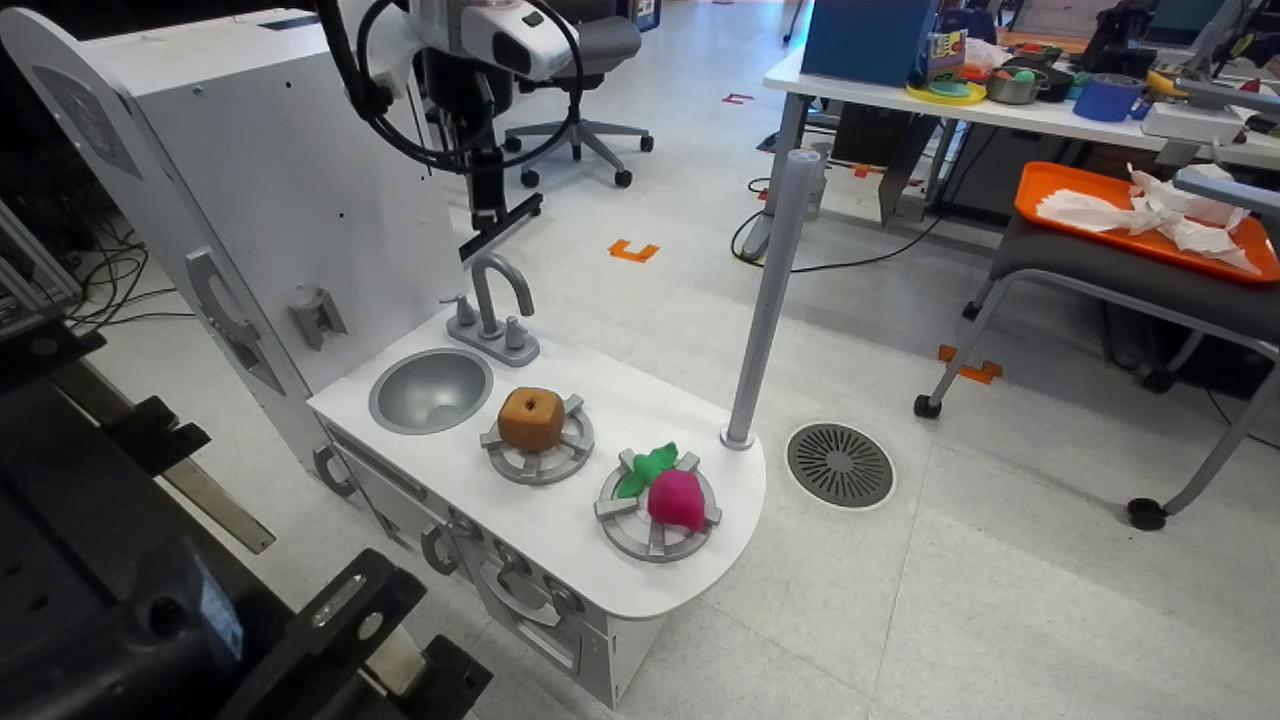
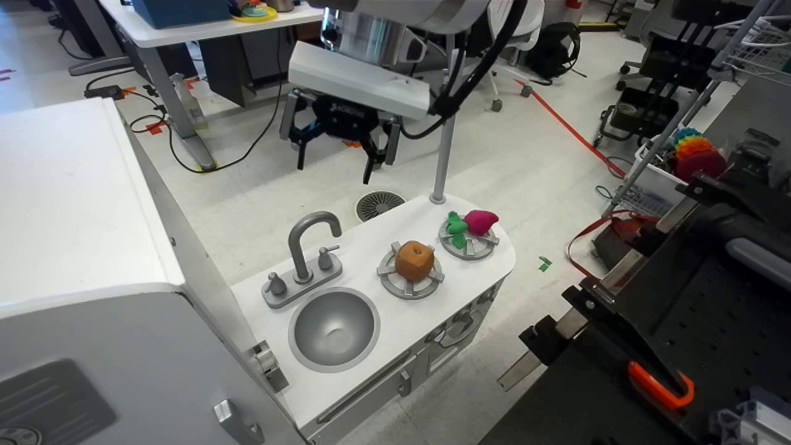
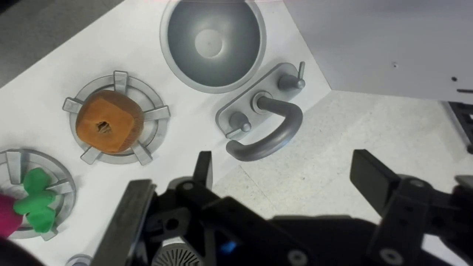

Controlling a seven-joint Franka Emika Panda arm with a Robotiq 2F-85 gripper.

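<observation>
An orange-brown block-shaped toy with a small hole on top rests on the burner beside the sink. On the other burner, nearer the rounded counter end, lies a magenta toy vegetable with green leaves. My gripper hangs above and behind the counter, pointing down, its fingers spread apart and nothing between them. In the wrist view the gripper stands open over the floor past the faucet, clear of both toys. Most of the gripper's detail is dark in exterior view 1.
A grey sink basin is set in the white counter, empty. The tall white cabinet rises at the sink end, and a grey post stands at the other. A dark bench lies close along the front.
</observation>
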